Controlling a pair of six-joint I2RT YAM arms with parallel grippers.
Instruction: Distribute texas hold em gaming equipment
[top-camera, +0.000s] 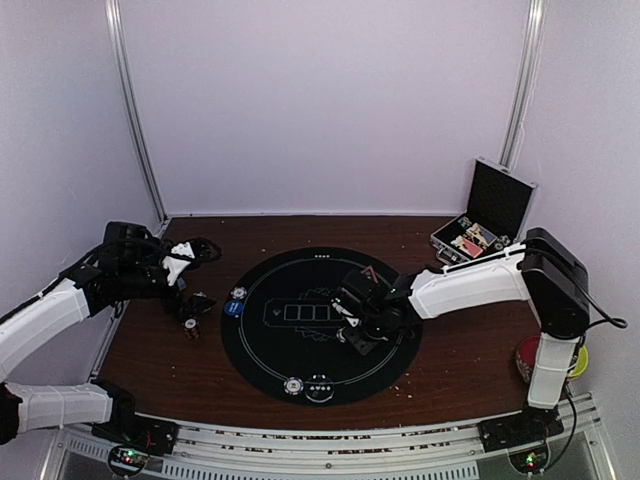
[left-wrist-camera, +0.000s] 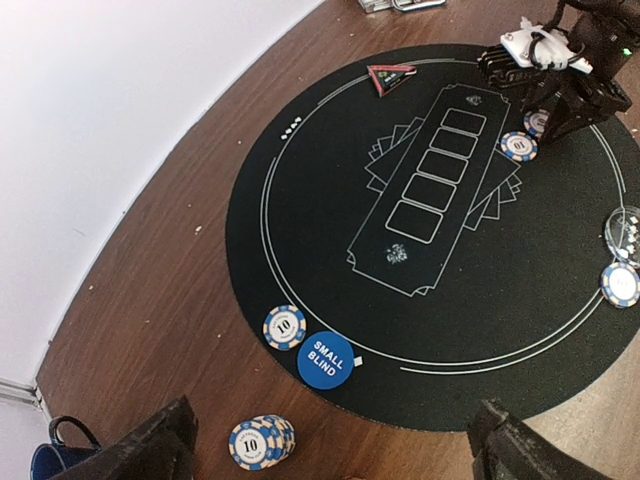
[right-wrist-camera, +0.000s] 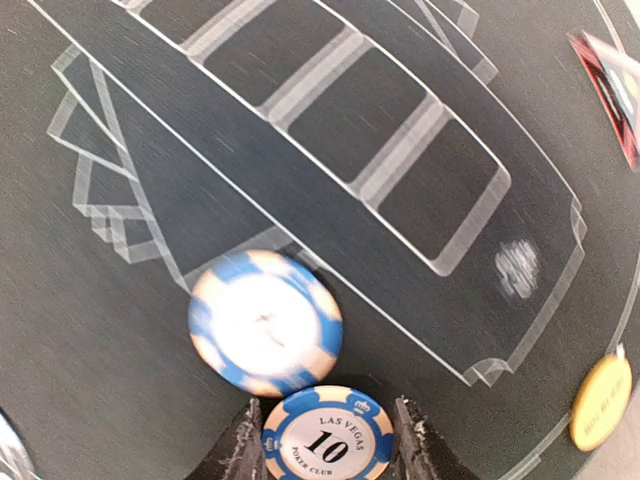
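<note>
On the black poker mat (top-camera: 285, 365), my right gripper is shut on a blue-white 10 chip (right-wrist-camera: 328, 440), beside another chip (right-wrist-camera: 265, 322) near the card boxes. My left gripper is open at the left, over the wood by a 10 chip stack (left-wrist-camera: 258, 440). A SMALL BLIND disc (left-wrist-camera: 325, 360) and 10 chip (left-wrist-camera: 284, 326) lie at the mat's left edge; another chip (top-camera: 293, 385) is at the front. A yellow disc (right-wrist-camera: 600, 400) and red triangle (left-wrist-camera: 388, 76) also lie on the mat.
An open case (top-camera: 470, 230) with gaming items stands at the back right. A yellow bowl (top-camera: 578, 365) is at the right edge, partly behind the right arm. The back of the table is mostly clear.
</note>
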